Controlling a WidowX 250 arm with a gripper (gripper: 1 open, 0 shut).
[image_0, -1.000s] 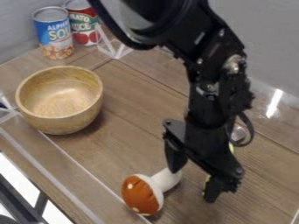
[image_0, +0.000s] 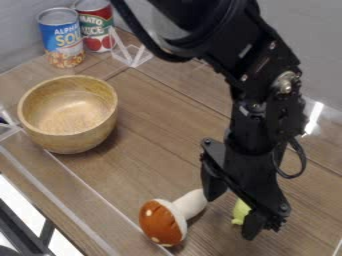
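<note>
My black gripper (image_0: 233, 205) is low over the table at the lower right, its fingers open. Between and partly behind them lies a small yellow-green object (image_0: 241, 212), mostly hidden by the gripper. To the left, a toy mushroom (image_0: 164, 222) with an orange cap and white stem lies on its side, the stem reaching toward the left finger.
A wooden bowl (image_0: 67, 115) stands on the left of the wooden table (image_0: 134, 170). Two cans, alphabet soup (image_0: 63, 38) and tomato (image_0: 96, 25), stand at the back left against the wall.
The gripper has shifted slightly right and down in the view, uncovering more of the yellow-green object. The mushroom and bowl are unmoved.
</note>
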